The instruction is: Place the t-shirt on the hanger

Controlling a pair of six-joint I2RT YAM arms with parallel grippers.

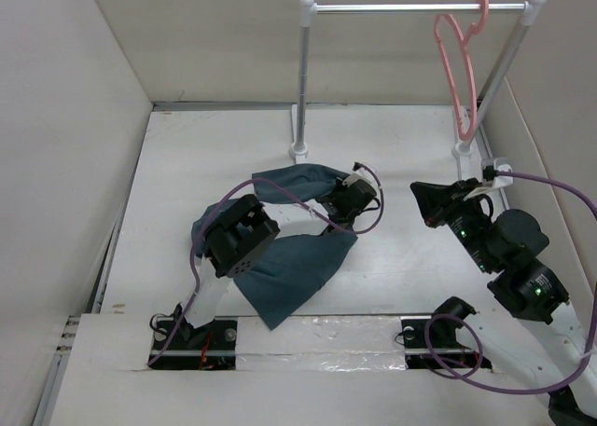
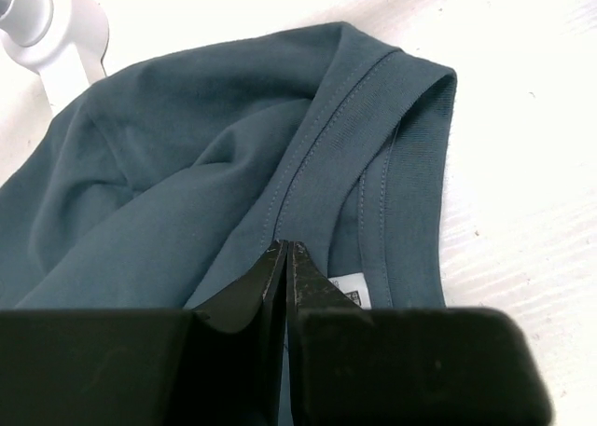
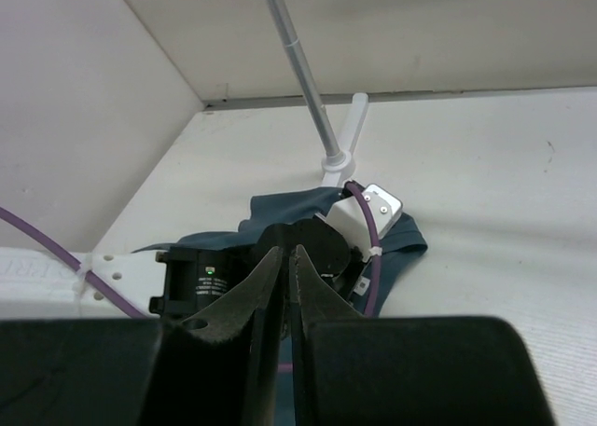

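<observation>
The dark teal t shirt [image 1: 294, 277] lies crumpled and flat on the white floor of the workspace. My left gripper [image 1: 347, 191] is down over its upper right part; in the left wrist view its closed tips [image 2: 288, 246] are at a folded hem, with nothing clearly between them. My right gripper [image 1: 427, 202] is shut and raised at the right, apart from the shirt; in the right wrist view it faces the left arm [image 3: 233, 277]. The pink hanger [image 1: 466, 118] hangs on the rail at the upper right, empty.
A white rack with a metal rail [image 1: 401, 8] stands at the back, its left post [image 3: 303, 72] just behind the shirt. Walls bound the sides and back. Bare floor lies right of the shirt, between it and my right gripper.
</observation>
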